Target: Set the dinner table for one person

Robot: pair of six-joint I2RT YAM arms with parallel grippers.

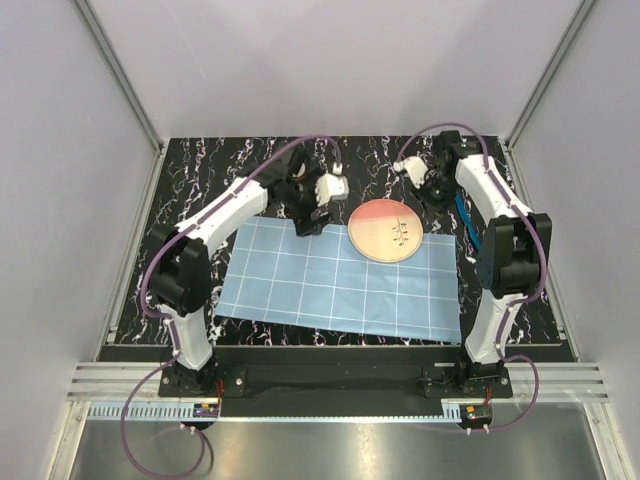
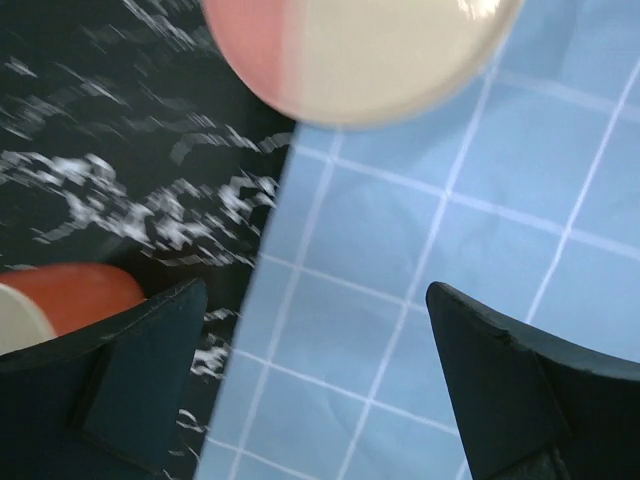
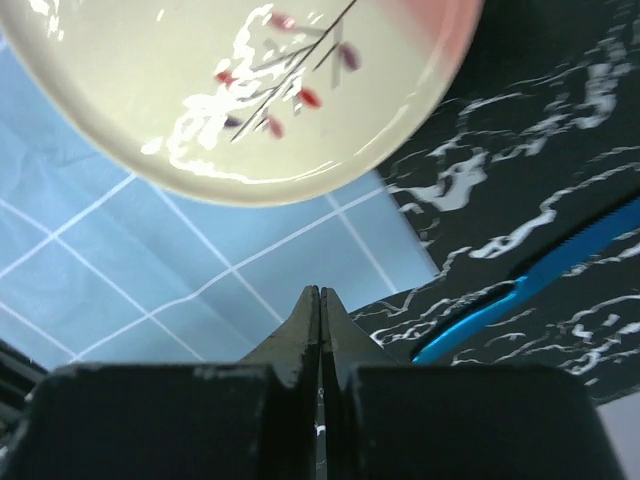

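A cream plate [image 1: 385,240] with a pink band and a berry twig print lies on the blue gridded placemat [image 1: 300,285], overlapping its back edge. My left gripper [image 1: 312,224] is left of the plate, over the mat's back edge. In the left wrist view its fingers [image 2: 500,375] stand wide open, with only mat and table showing between them. My right gripper is shut, nothing visible between its tips, just right of the plate. The blue knife [image 3: 560,265] rests on the table beyond the mat's back right corner. An orange-red cup [image 2: 85,297] with a pale rim is partly behind a left finger.
Black-and-white marbled table [image 1: 190,170] surrounds the mat, bare at the back left. The front part of the mat is empty. In the top view the left arm mostly hides the cup.
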